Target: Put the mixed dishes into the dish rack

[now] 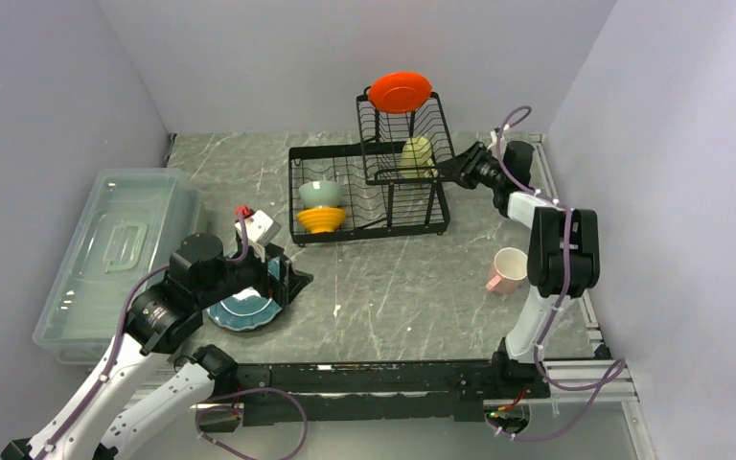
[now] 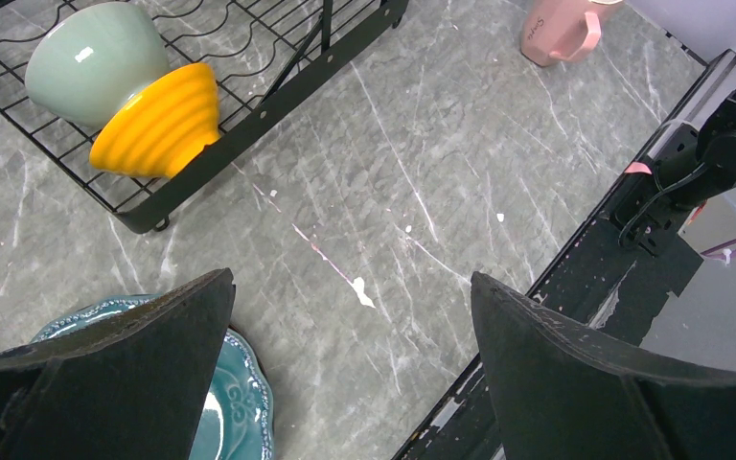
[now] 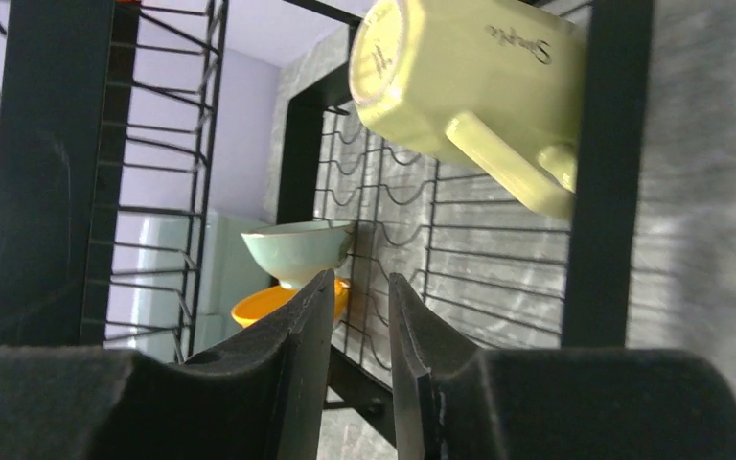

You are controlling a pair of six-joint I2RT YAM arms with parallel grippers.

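The black two-tier dish rack (image 1: 369, 235) holds a green bowl (image 1: 321, 194) and a yellow bowl (image 1: 321, 221), leaning together at its left. An orange plate (image 1: 400, 93) rests on the upper tier's back. A yellow-green mug (image 3: 489, 77) stands upside down in the lower tier. Just outside the rack's right side is my right gripper, its fingers a little apart and empty, clear of the mug. My left gripper is open and empty above a teal plate (image 2: 240, 402) on the counter, partly covering it. A pink mug (image 1: 508, 269) stands at right.
A lidded clear bin (image 1: 120, 259) occupies the left side of the counter. Bare counter (image 1: 393, 297) lies in front of the rack. Upper-tier wires and the rack's frame stand close to my right gripper. Walls enclose the back and sides.
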